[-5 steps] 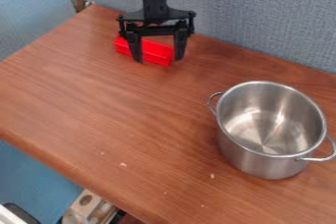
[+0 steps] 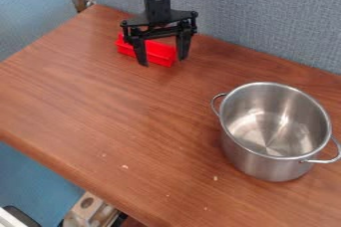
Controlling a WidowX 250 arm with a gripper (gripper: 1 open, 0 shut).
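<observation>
My black gripper (image 2: 162, 52) hangs open over a red block (image 2: 154, 52) near the back of the wooden table, its two fingers spread apart on either side of the block's middle, low against it. A steel pot (image 2: 274, 136) with two side handles stands at the right of the table, empty and well apart from the block.
A blue-grey padded wall (image 2: 266, 22) runs behind the table (image 2: 107, 131). The middle and front left of the table are clear. The left edge drops to a blue surface.
My gripper has shifted very slightly lower over the red block. The block and pot look the same.
</observation>
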